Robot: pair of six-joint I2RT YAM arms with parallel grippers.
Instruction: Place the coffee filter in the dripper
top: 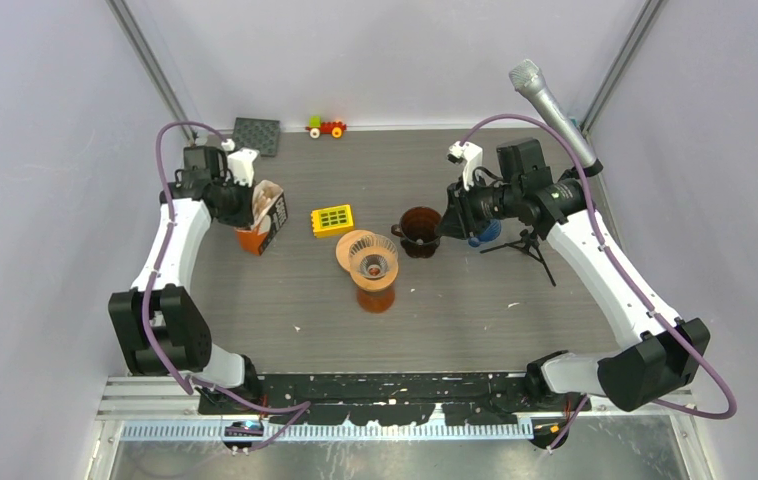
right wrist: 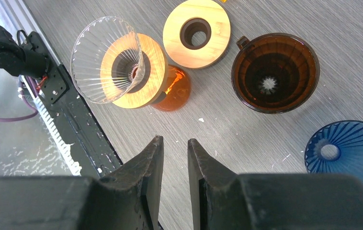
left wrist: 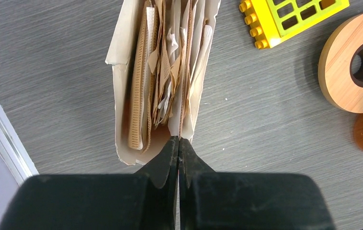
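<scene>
An open box of paper filters [left wrist: 165,76] stands at the left, orange and dark outside in the top view. My left gripper is shut over the near end of the box [left wrist: 115,91]. A thin filter edge comes down to its tips; whether any paper is pinched there is not clear. The clear ribbed dripper [right wrist: 86,62] sits on a wooden collar above an amber carafe [right wrist: 177,91], with no filter visible inside. My right gripper is partly open and empty, away from the dripper, above bare table.
A loose wooden ring [right wrist: 172,28] lies beside the carafe. The brown dripper [right wrist: 275,72] and blue dripper [right wrist: 352,143] are on the right side. A yellow block [top: 332,221] lies between box and carafe. The front table area is clear.
</scene>
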